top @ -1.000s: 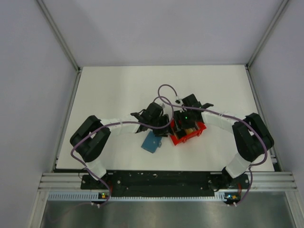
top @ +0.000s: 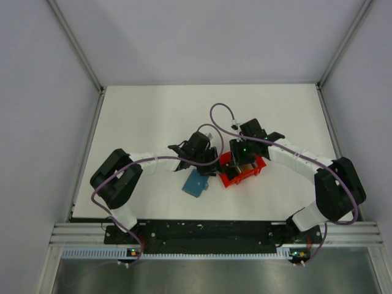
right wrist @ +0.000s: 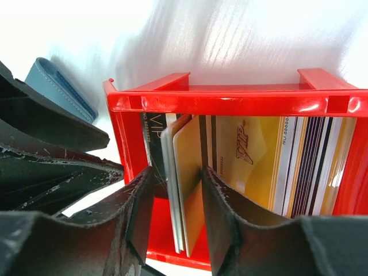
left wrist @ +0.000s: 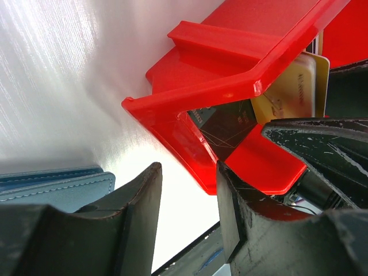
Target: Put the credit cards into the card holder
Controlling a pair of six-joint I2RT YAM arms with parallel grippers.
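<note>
In the top view, the blue card holder (top: 195,184) lies on the table left of a red box (top: 239,178) of cards. The right gripper has its fingers down in the box, parted around a white-and-tan pair of cards (right wrist: 191,187) that leans apart from the others. Its right finger (right wrist: 221,198) comes up against the tan card; a gap shows on the left. Open and empty, the left gripper stands at the box's near-left corner. Part of the holder (left wrist: 57,185) shows beside it in the left wrist view.
A black VIP card (right wrist: 154,135) stands at the box's left end. Several gold, white and black cards (right wrist: 250,155) fill its right side. Both grippers are close together over the box. Bare table lies behind and at the sides.
The right arm has shifted right, its gripper moving slightly rightward over the box. The left arm, the holder and the box have stayed in place.
</note>
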